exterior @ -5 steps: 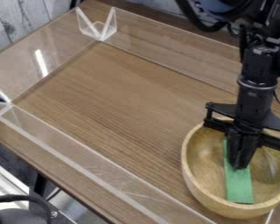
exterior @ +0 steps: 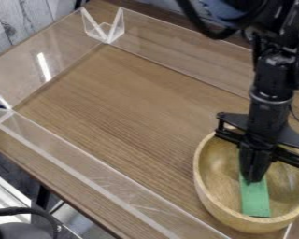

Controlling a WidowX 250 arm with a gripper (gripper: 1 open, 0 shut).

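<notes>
My black gripper (exterior: 254, 155) reaches down from the upper right into a tan round bowl (exterior: 217, 184) at the lower right of the camera view. A long green object (exterior: 254, 198) lies in the bowl, its upper end directly under the fingertips and partly hidden by them. The fingers look close together; whether anything is between them is hard to make out.
A wooden table (exterior: 115, 103) fills most of the view, clear in the middle and left. Clear plastic strips run along its edges, with a clear bracket (exterior: 104, 28) at the upper left. Dark cables (exterior: 21, 213) sit off the lower left edge.
The gripper has shifted very slightly downward; the bowl and green object look unchanged.
</notes>
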